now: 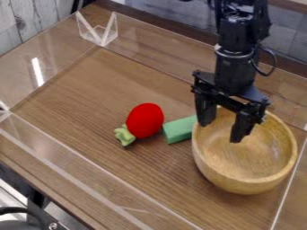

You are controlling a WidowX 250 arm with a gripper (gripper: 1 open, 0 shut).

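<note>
My black gripper (pixel 223 120) hangs over the back part of a large tan bowl (pixel 243 174) on the right, its fingers apart and open. Whether anything lies between them is hard to make out, but only the bowl shows behind. Left of the bowl lie a red oval object (pixel 145 120) with a pale green piece (pixel 125 136) at its lower left, and a green block (pixel 179 128) touching or close to the bowl's left side.
The wooden table (pixel 72 144) is clear across the left and front. A small white wire-like object (pixel 100 29) stands at the back left. A dark edge runs along the lower left.
</note>
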